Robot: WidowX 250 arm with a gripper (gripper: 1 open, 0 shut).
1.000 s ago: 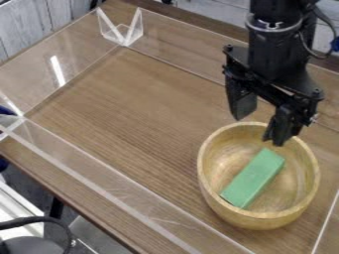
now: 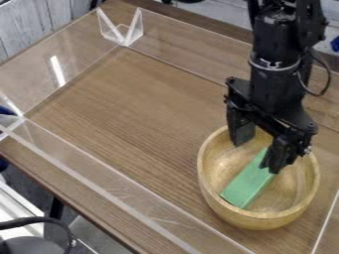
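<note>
My black gripper (image 2: 269, 139) reaches down from the top right, open, its fingers low over the back part of a wooden bowl (image 2: 212, 181). A green oblong block (image 2: 247, 187) lies in the bowl, running diagonally, its upper end just below or beside the right finger. I cannot tell whether the finger touches it.
The wooden table (image 2: 106, 109) is mostly clear to the left of the bowl. A clear plastic object (image 2: 121, 30) stands at the back left. Dark cables lie off the table's left edge and at the lower left corner.
The gripper has moved down and toward the viewer, lower into the bowl's area. The bowl and green block look unmoved.
</note>
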